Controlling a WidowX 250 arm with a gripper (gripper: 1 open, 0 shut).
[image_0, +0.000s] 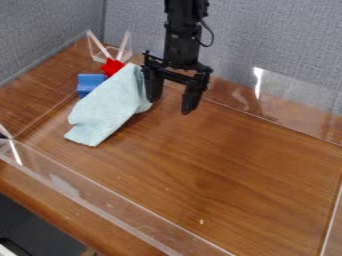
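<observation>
My black gripper is at the back centre of the wooden table, its two fingers apart and hanging, just right of a pale mint cloth. The cloth lies crumpled and elongated on the left part of the table; whether the left finger touches it I cannot tell.
A blue object and a red object with white pieces above it sit at the back left, partly behind the cloth. The right and front of the wooden table are clear. Walls border the back.
</observation>
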